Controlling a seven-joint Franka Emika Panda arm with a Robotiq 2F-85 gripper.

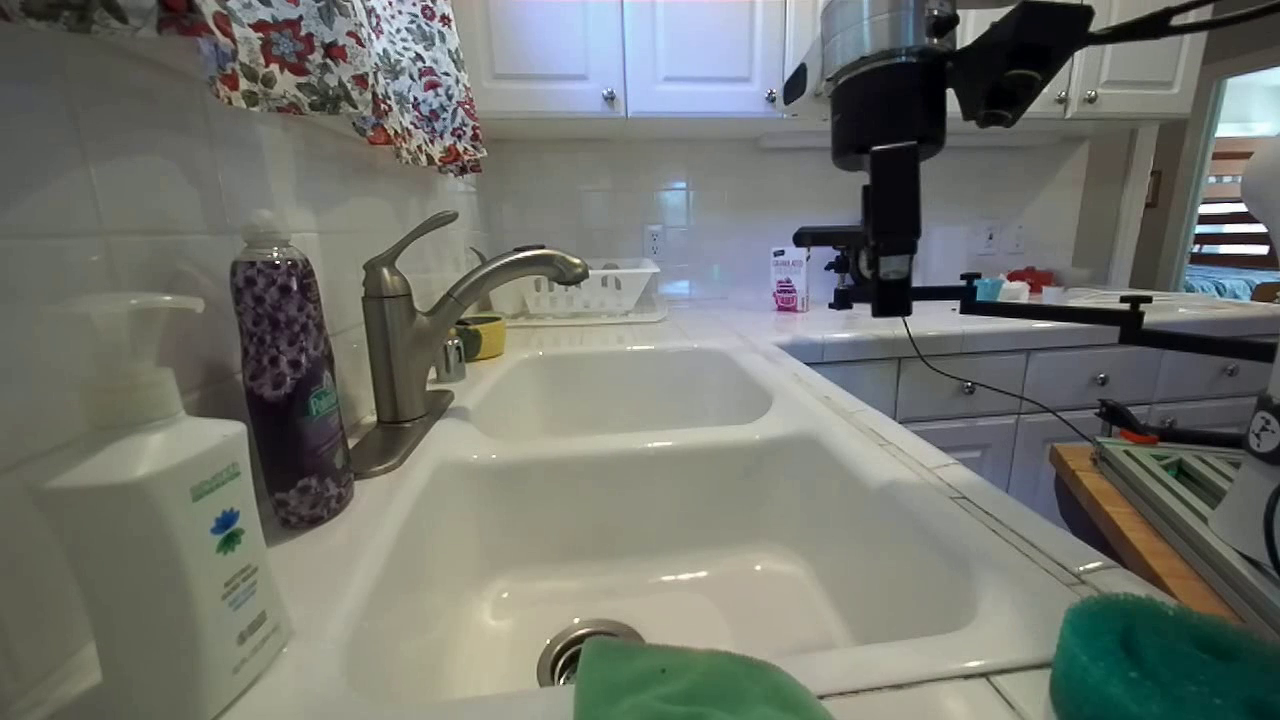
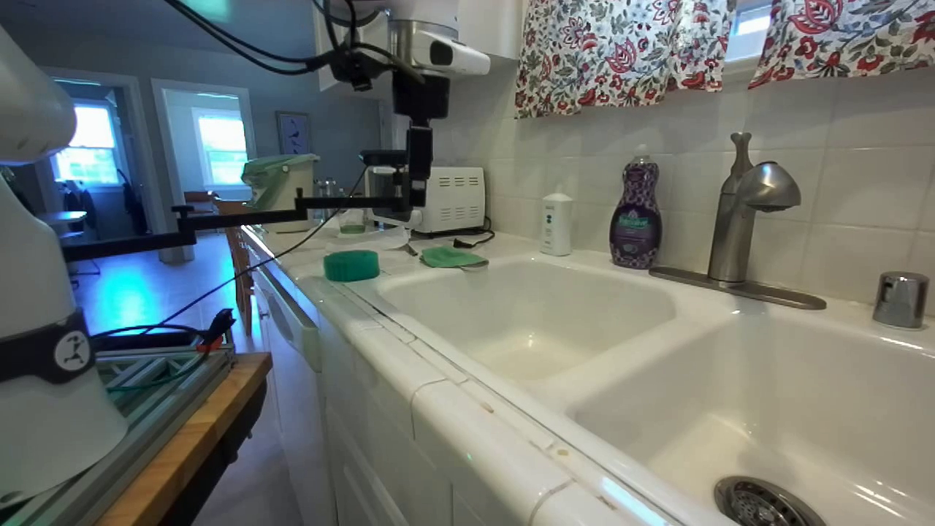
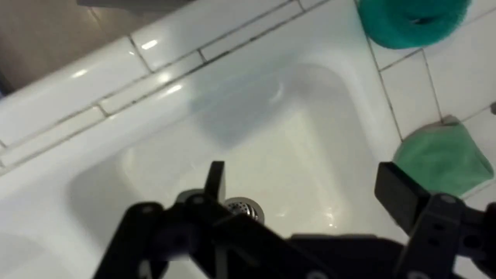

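My gripper stands open over the near sink basin, its two fingers wide apart with nothing between them. In exterior view 1 the gripper (image 1: 891,288) hangs high, toward the counter side of the sink. A folded green cloth (image 3: 444,160) lies on the tiles beside the basin, close to the right finger in the wrist view but below it. The round teal scrubber (image 3: 414,21) rests on the counter near the sink's corner. Inside the empty white basin (image 3: 279,162) a metal drain (image 3: 244,207) shows, partly covered by my gripper.
A purple soap bottle (image 1: 288,384), a white pump bottle (image 1: 168,552) and the faucet (image 1: 402,324) stand along the wall side. A camera stand's black arm (image 1: 1056,308) reaches across the counter behind my gripper. The second basin (image 1: 624,390) is empty.
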